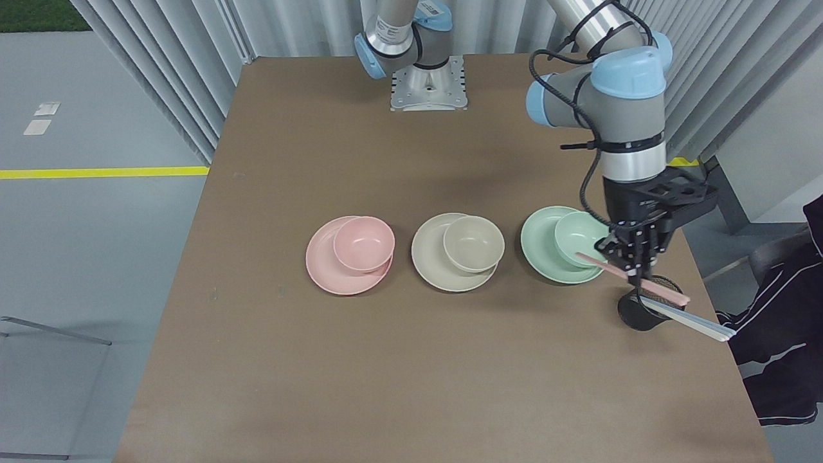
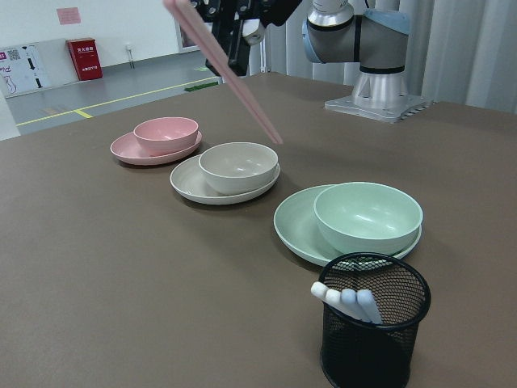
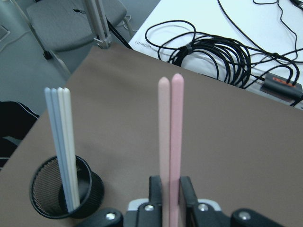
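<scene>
My gripper is shut on a pair of pink chopsticks (image 3: 176, 118), which point upward in the wrist view and lie slanted above the green setting in the front view. The black mesh cup (image 2: 367, 347) stands at the right end of the row, holding blue and white chopsticks (image 3: 66, 146); in the front view my gripper hangs over it. Pink (image 1: 362, 243), cream (image 1: 474, 243) and green (image 2: 367, 214) bowls each sit on a matching plate in a row on the brown table (image 1: 386, 370).
My arm's base (image 1: 428, 92) stands at the back. The table's front half is clear. A person in dark clothing (image 1: 779, 363) is at the right edge. Coiled black cables (image 3: 213, 56) lie on a white surface beside the table.
</scene>
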